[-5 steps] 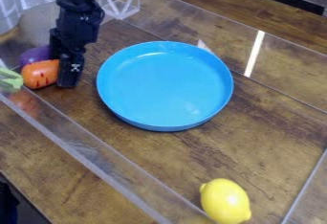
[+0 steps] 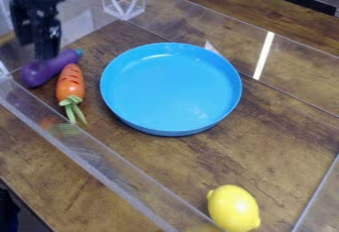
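Note:
My black gripper (image 2: pixel 35 33) hangs open at the top left, blurred, above a purple eggplant (image 2: pixel 46 69). An orange carrot (image 2: pixel 70 85) with green leaves pointing toward the front lies just right of the eggplant, upright along the view. A large blue plate (image 2: pixel 169 90) sits in the middle, empty.
A yellow lemon (image 2: pixel 233 208) lies at the front right. Clear plastic walls border the wooden table (image 2: pixel 146 176) on several sides. The wood between plate and lemon is clear.
My gripper has risen up and left, away from the vegetables. The carrot has turned and shifted right, its leaves now pointing toward the front instead of left.

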